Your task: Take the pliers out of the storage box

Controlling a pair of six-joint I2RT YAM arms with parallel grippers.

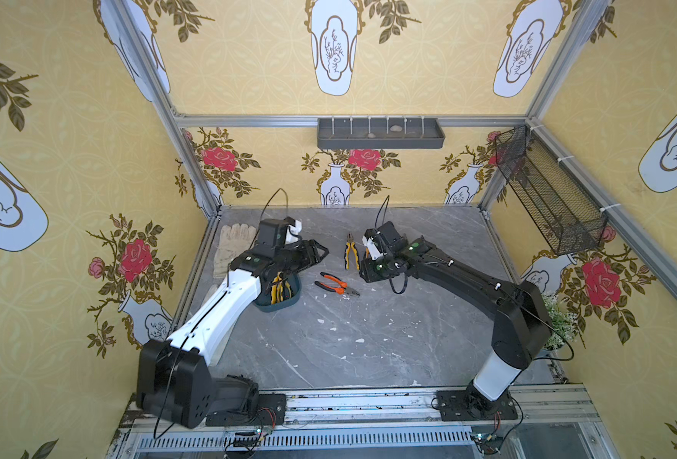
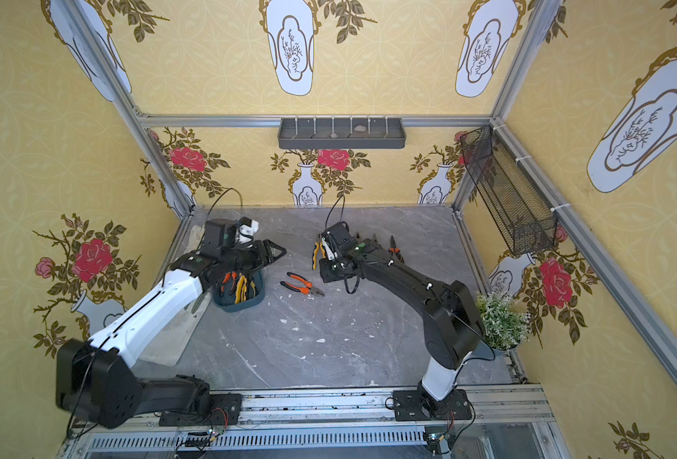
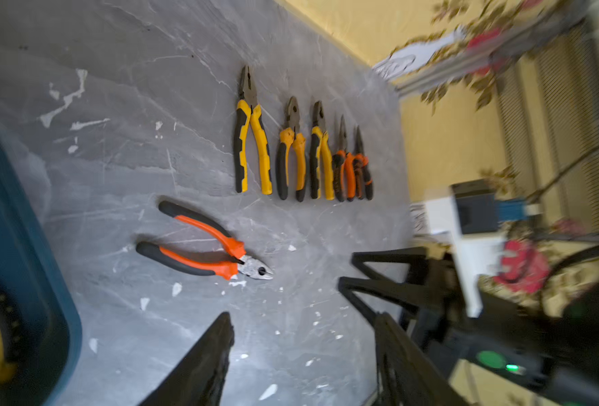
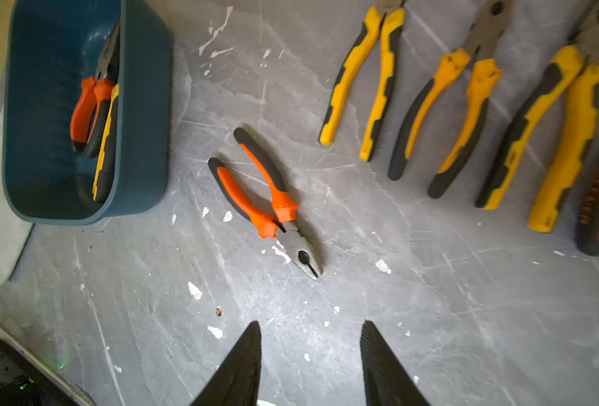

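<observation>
The teal storage box (image 1: 278,304) stands at the left with several pliers (image 4: 106,121) in it. An orange-black pair of pliers (image 1: 338,284) lies open on the table beside it. A row of several pliers (image 3: 252,145), yellow and orange, lies behind. My left gripper (image 1: 314,252) is raised above the box's back right, open, empty. My right gripper is over the table right of the loose orange pliers, partly covering the row in the top views, open with nothing between its fingers.
Gloves (image 1: 231,244) lie at the left edge. A plant (image 2: 506,325) stands at the right front. A grey rack (image 1: 380,141) and mesh basket (image 1: 552,199) hang on the walls. The front middle of the table is clear.
</observation>
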